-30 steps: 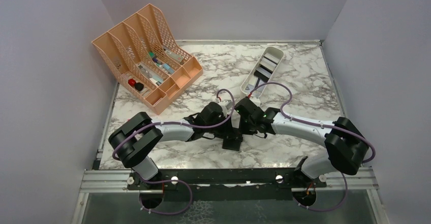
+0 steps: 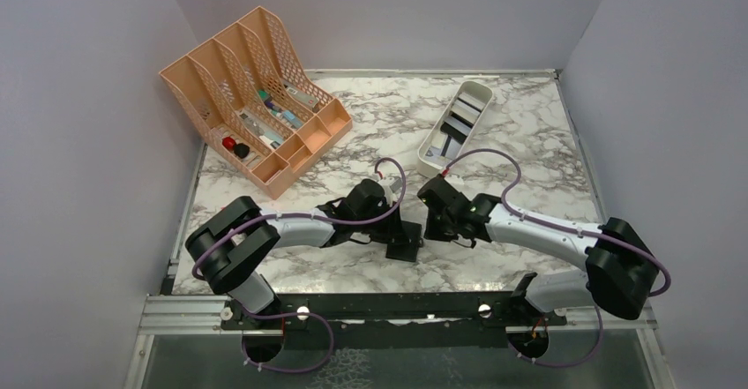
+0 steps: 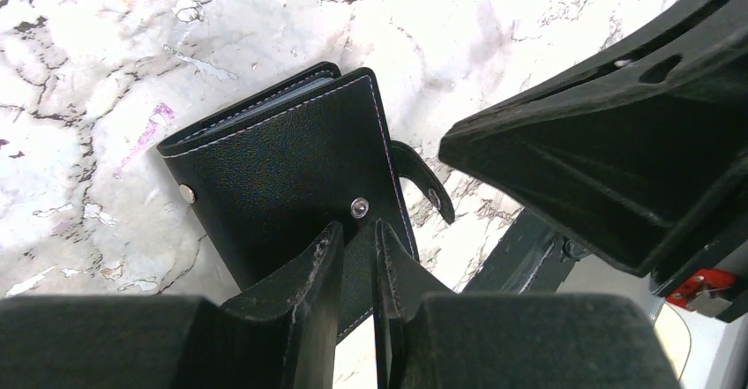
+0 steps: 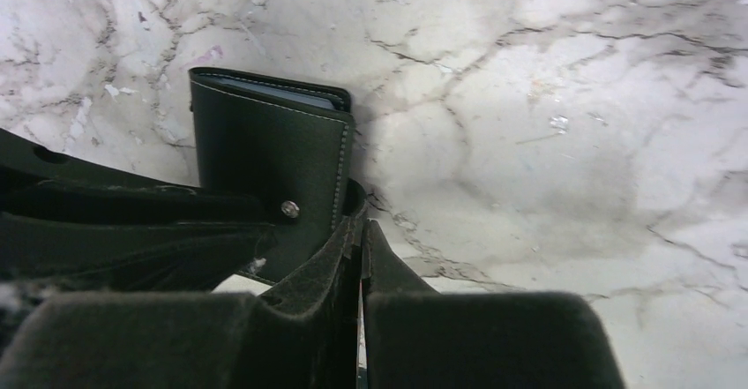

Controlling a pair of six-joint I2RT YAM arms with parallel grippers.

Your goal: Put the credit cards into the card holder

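Observation:
The black card holder [image 2: 406, 250] lies on the marble table in front, between my two grippers. Its cover is closed over and pale edges show inside the fold, though I cannot tell whether they are cards. A loose strap [image 3: 422, 175] sticks out from one side of the holder [image 3: 273, 168], its snap apart from the stud on the cover. My left gripper is a little open above the holder, with only a narrow gap between its fingertips. Beside the strap edge of the holder [image 4: 265, 146], my right gripper is shut, nothing visible between its fingers.
A long white tray [image 2: 484, 92] with light and dark flat items stands behind the right arm. At the back left is an orange divided organizer [image 2: 200, 62] holding small objects. Table to the right is clear.
My right gripper has moved right and slightly forward, away from the holder. The left arm has hardly moved, and the holder lies in the same place.

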